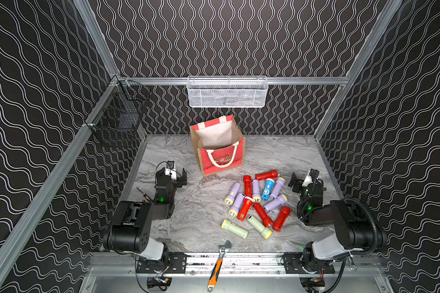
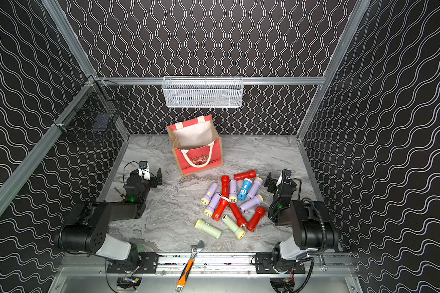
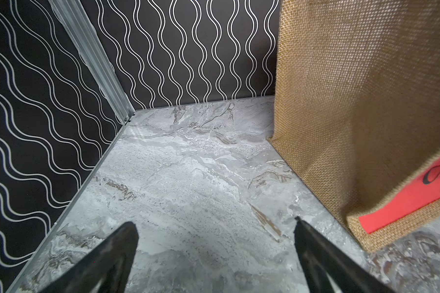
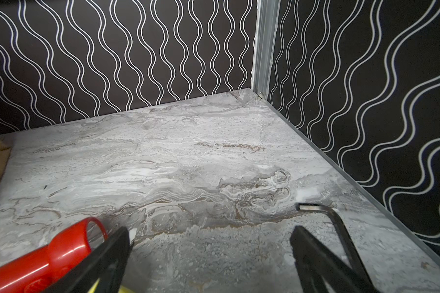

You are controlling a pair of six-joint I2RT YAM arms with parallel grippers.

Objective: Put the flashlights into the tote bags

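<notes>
A red-and-jute tote bag (image 1: pixel 215 156) stands open at the back middle, its jute side (image 3: pixel 356 107) filling the right of the left wrist view. Several red, lavender, pale green and blue flashlights (image 1: pixel 268 190) lie loose in a group right of centre; a red one (image 4: pixel 39 263) shows low in the right wrist view. My left gripper stands open left of the bag, over bare table. My right gripper is open at the right edge of the flashlight group, nothing between its fingers.
A white mesh basket (image 1: pixel 227 97) hangs on the back wall, a black wire basket (image 1: pixel 117 117) on the left wall. An adjustable wrench (image 1: pixel 215 273) lies on the front rail. A hex key (image 4: pixel 344 234) lies by the right wall. Back corners of the table (image 1: pixel 288 151) are clear.
</notes>
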